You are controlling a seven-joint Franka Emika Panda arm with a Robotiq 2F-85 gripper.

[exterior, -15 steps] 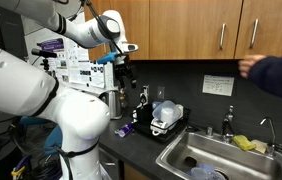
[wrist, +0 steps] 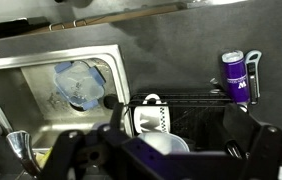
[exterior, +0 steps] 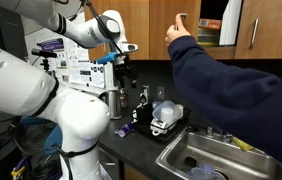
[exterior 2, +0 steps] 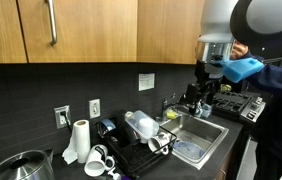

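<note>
My gripper hangs above the counter and dish rack, its two dark fingers spread at the bottom of the wrist view. Nothing is held in the gap, where a white mug (wrist: 152,117) shows farther below. In the first exterior view the gripper (exterior: 125,88) points down, left of the rack. A purple can (wrist: 236,78) and a small grey-and-black tool (wrist: 253,70) lie on the counter at the right of the wrist view. At the upper right of the first exterior view, a person's dark-sleeved arm (exterior: 236,85) reaches to a wooden cabinet door (exterior: 184,22), which stands open.
The sink (exterior: 216,155) holds a clear plastic container (wrist: 80,84). The black dish rack (exterior 2: 141,155) carries mugs and a bowl (exterior: 168,112). A paper towel roll (exterior 2: 81,140) and a metal pot (exterior 2: 21,167) stand farther left. Bare counter (wrist: 171,45) lies beside the rack.
The person's arm has reached in from the right to the cabinet, and a door that was shut now stands open, showing shelves. My arm and gripper have not visibly moved.
</note>
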